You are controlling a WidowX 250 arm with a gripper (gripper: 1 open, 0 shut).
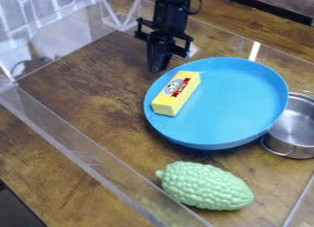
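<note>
A yellow box with a red and white label (175, 93) lies on the left side of a blue round plate (230, 101). My black gripper (160, 58) is at the top centre, above the wooden surface behind and left of the plate, apart from the box. It looks shut, with nothing visible between its fingers, though it is small and dark.
A green bumpy vegetable toy (205, 186) lies in front of the plate. A steel pot (295, 128) stands at the right. The wooden surface (86, 84) left of the plate is clear, bordered by transparent walls.
</note>
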